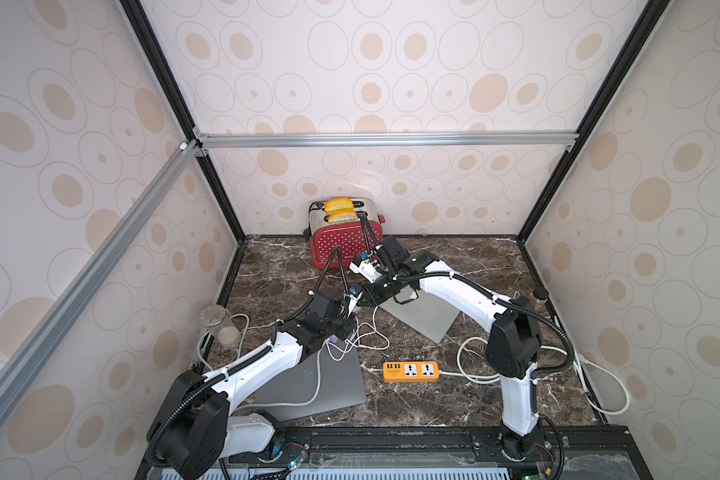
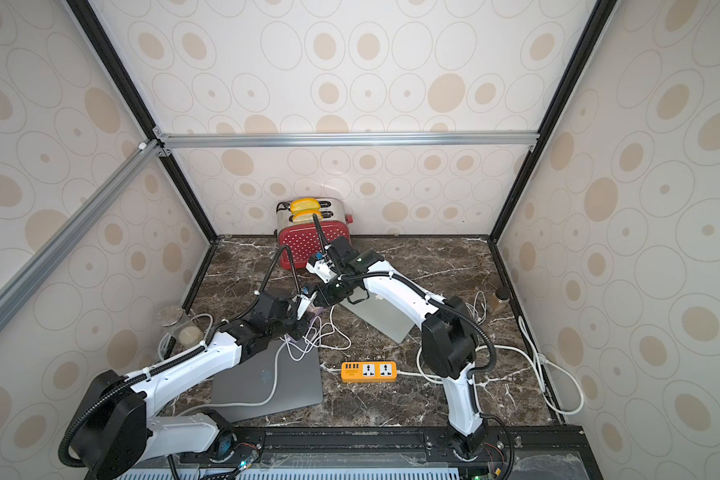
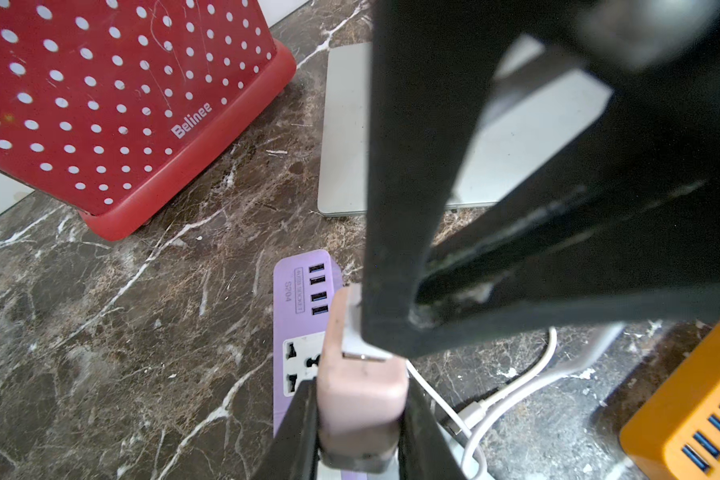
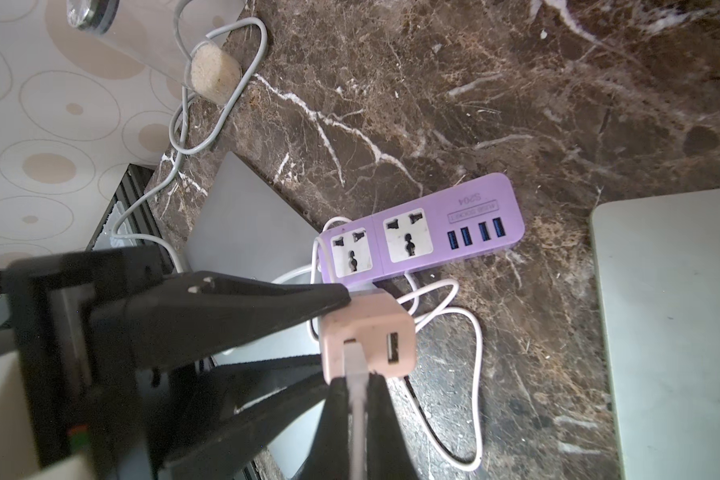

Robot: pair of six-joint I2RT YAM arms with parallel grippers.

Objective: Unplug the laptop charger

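Observation:
The pink charger (image 4: 368,320) is held above the purple power strip (image 4: 420,228). In the left wrist view, my left gripper has its fingers on both sides of the charger (image 3: 361,400). In the right wrist view, my right gripper is shut on the white cable plug (image 4: 354,360) at the charger's face. The charger's prongs are hidden, and both grippers are close together in the top views.
An orange power strip (image 1: 396,370) lies in front. The red toaster (image 1: 336,248) stands behind. Grey laptops (image 1: 420,316) (image 1: 296,396) lie on either side, with loose white cables between.

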